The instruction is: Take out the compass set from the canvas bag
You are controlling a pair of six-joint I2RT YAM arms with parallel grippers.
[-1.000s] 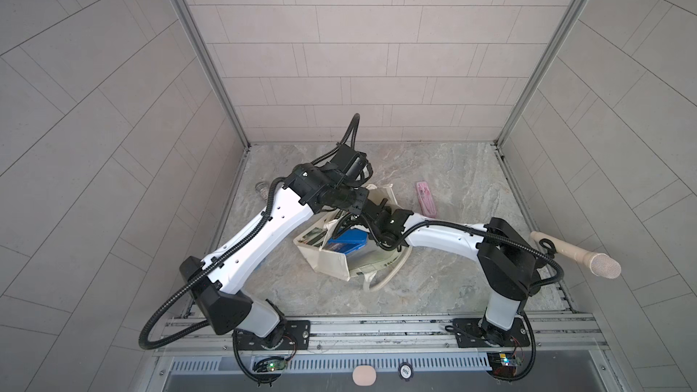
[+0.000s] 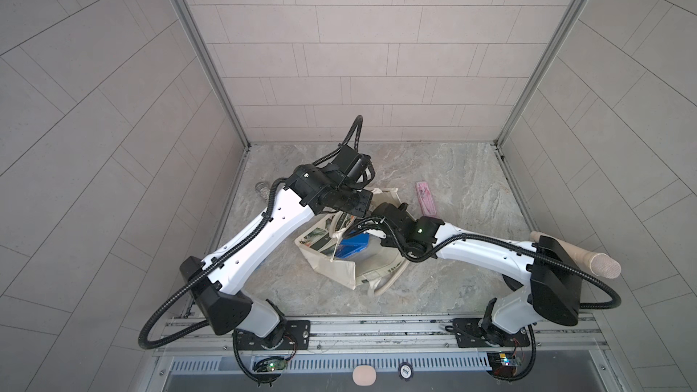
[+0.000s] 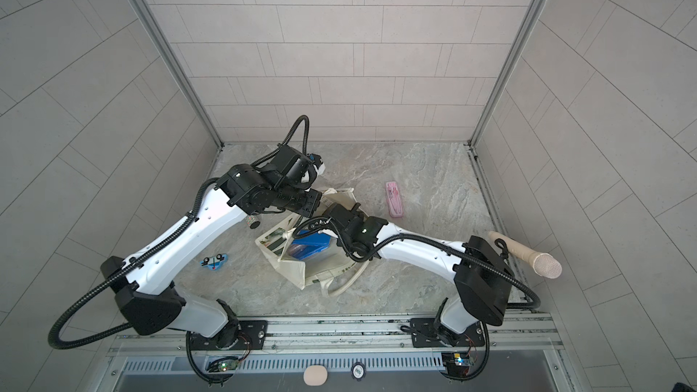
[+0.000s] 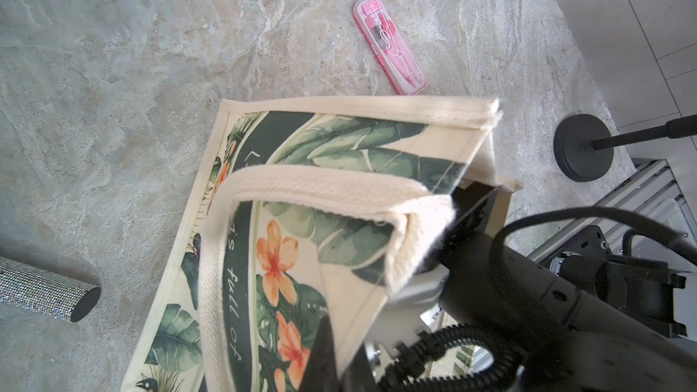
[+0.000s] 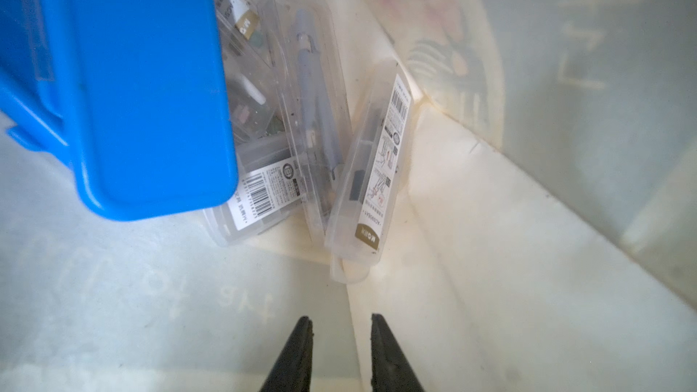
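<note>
The cream canvas bag (image 2: 336, 270) stands mouth up mid-table; its floral side faces the left wrist camera. At its upper edge my left gripper is shut with the cloth rim between its fingers. My right gripper is inside the bag, its fingers a little apart. Pale lining shows in the gap; whether it is pinched I cannot tell. Ahead of it lie a clear case with a compass (image 5: 313, 101), a labelled case (image 5: 374, 174) leaning on it, and a large blue case (image 5: 145, 87). A pink compass set (image 4: 390, 45) lies outside, behind the bag.
A glittery cylinder (image 4: 47, 290) lies left of the bag, with a small blue toy (image 3: 213, 261) nearer the front left. Both arms cross above the bag close together. Bare table extends behind and right of it.
The right arm's elbow has swung forward and outward, and its gripper end has shifted slightly right and nearer. The bag's front edge has shifted slightly the same way; the left arm moved only slightly.
</note>
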